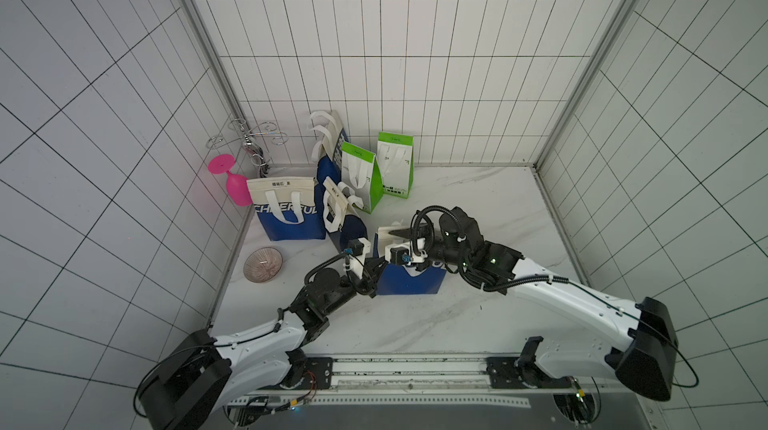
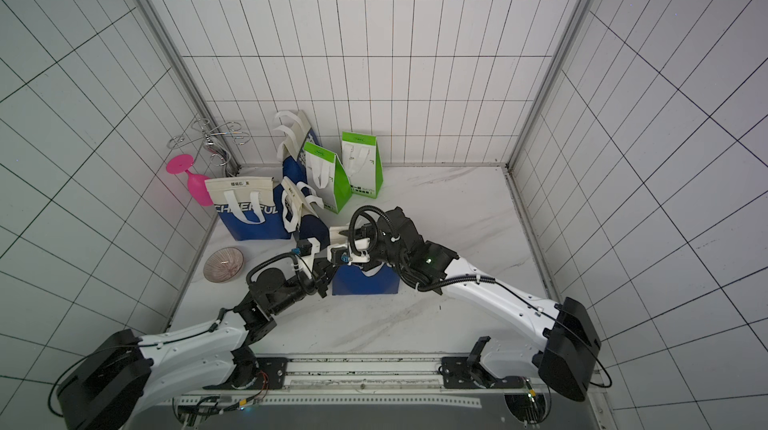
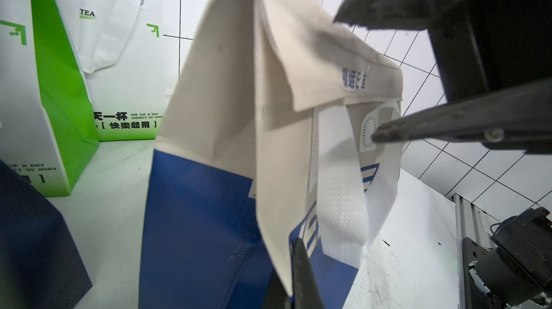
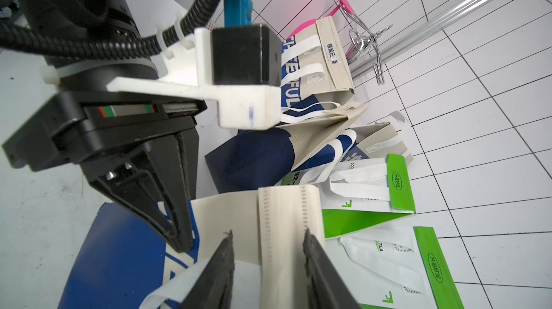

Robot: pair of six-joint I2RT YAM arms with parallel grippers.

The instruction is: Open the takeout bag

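Note:
The takeout bag [image 1: 409, 281], blue below and cream above, stands upright in front, its cream top [image 3: 322, 38] folded over toward the white handles [image 3: 342, 194]. My left gripper is shut low on the bag's side, the thin front side edge running in between its fingers. At the top, my right gripper is part open. Its fingers [image 4: 215, 280] stand apart on either side of the folded cream top; whether they touch it I cannot tell. Both overhead views have the bag's upper part largely covered by the right arm.
Several other bags crowd the left and back: a CHEERFUL bag [image 1: 288, 218], a dark blue one [image 1: 352, 230] and green-white ones [image 1: 394, 162]. A pinkish bowl [image 1: 263, 264] sits at left, and a pink goblet hangs on a wire rack behind it. Clear table [image 1: 496, 198] lies to the right.

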